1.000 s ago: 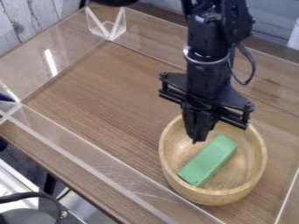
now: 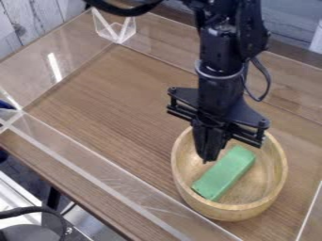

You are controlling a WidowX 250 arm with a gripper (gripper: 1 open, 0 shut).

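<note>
A round tan wooden bowl (image 2: 265,193) sits at the lower right of the table, with a green rectangular block (image 2: 227,174) lying inside it. My black gripper (image 2: 208,151) hangs over the back part of the bowl, just behind the block, its narrow tip pointing down. The fingers are close together and look shut, with nothing visible between them. The arm body hides part of the bowl's back rim.
The wooden table (image 2: 94,108) is mostly clear to the left. A clear acrylic corner piece stands at the back left. A black cable lies beyond the front left edge, and white walls border the back.
The arm has shifted slightly over the last second, with small movement at its tip. The block and bowl look nearly unchanged.
</note>
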